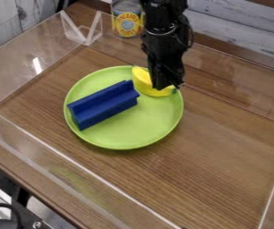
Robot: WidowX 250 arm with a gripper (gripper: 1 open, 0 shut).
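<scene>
The black gripper [166,79] hangs from the top centre of the view, low over a yellow object [144,82] on a green round plate [151,127]. The fingertips are at or just beside the yellow object's right part; whether they touch it cannot be told, and the dark fingers are hard to make out. A long blue block [104,104] lies on the left half of the plate.
A can with a yellow label [126,21] stands at the back left. Clear plastic walls edge the wooden table [205,174]. The table is bare to the right and front of the plate.
</scene>
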